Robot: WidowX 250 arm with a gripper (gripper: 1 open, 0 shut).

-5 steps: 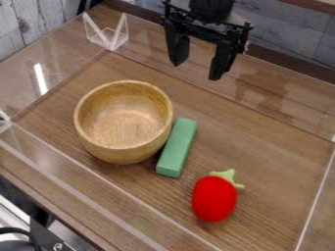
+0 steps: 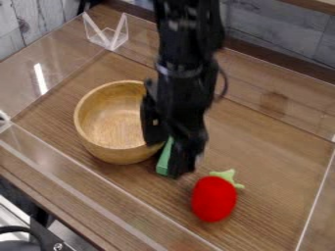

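The dark robot gripper hangs large over the middle of the table, pointing down, with its dark fingers above a green bar, which it partly hides. Whether it is open or shut on the bar cannot be told. A tan bowl lies just left of the gripper. A red strawberry-like object with a green top sits at the front right, below the gripper.
The wooden table is mostly clear on the right and at the back left. A low wall or edge runs along the back. A small white wire-like item stands at the back left.
The gripper has come down and toward the front from the back middle, now reaching over the green bar and covering much of it. The bowl and red object look unmoved.
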